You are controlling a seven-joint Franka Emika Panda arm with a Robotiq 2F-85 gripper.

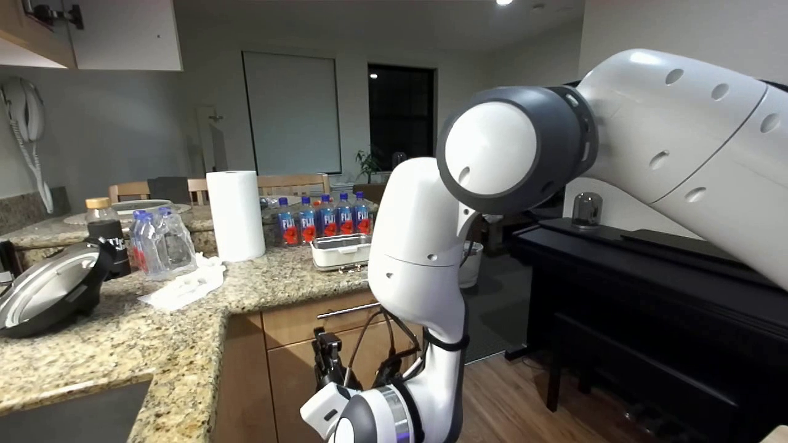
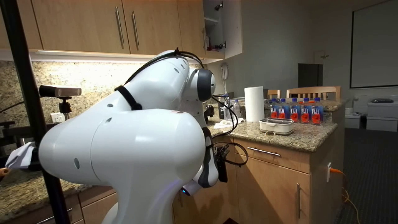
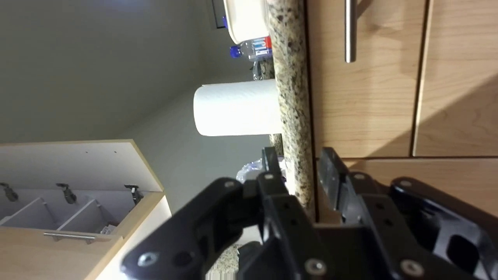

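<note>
In the wrist view my gripper has its black fingers (image 3: 330,175) spread, with a clear gap and nothing held. Behind that gap runs the counter edge (image 3: 291,93). A wooden drawer (image 1: 295,322) under the counter carries a silver bar handle (image 3: 350,32), which lies apart from my fingers. Exterior view 1 shows the gripper low in front of the cabinet, left of and below the handle, partly hidden by the arm. The drawer front (image 2: 294,160) looks flush with the cabinet.
A white container (image 2: 276,125) stands on the counter, with several water bottles (image 1: 325,220) behind it. Left of these are a paper towel roll (image 1: 234,215), wrapped bottles (image 1: 162,243) and a dark lidded pan (image 1: 55,288). Open floor (image 1: 487,413) lies to the right.
</note>
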